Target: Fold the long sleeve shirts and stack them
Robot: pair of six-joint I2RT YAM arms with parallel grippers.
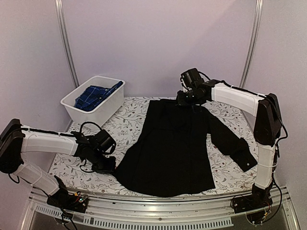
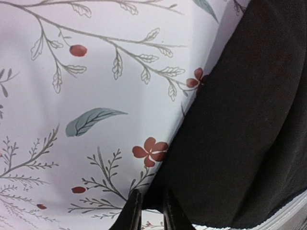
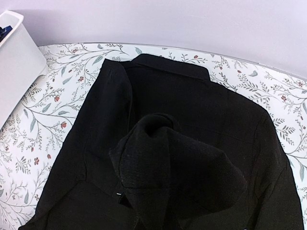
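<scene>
A black long sleeve shirt (image 1: 165, 153) lies spread on the floral table, its right sleeve (image 1: 225, 139) angled out. In the left wrist view, my left gripper is at the shirt's lower left corner (image 2: 216, 158), fingertips a little apart around the edge. My right gripper (image 1: 184, 100) is over the collar area, shut on a bunched piece of black fabric (image 3: 177, 172), which hides its fingers in the right wrist view.
A white bin (image 1: 103, 110) with folded blue plaid fabric (image 1: 93, 97) stands at the back left. Bare table (image 1: 120, 129) shows between bin and shirt. The front rail (image 1: 158, 211) runs just beyond the hem.
</scene>
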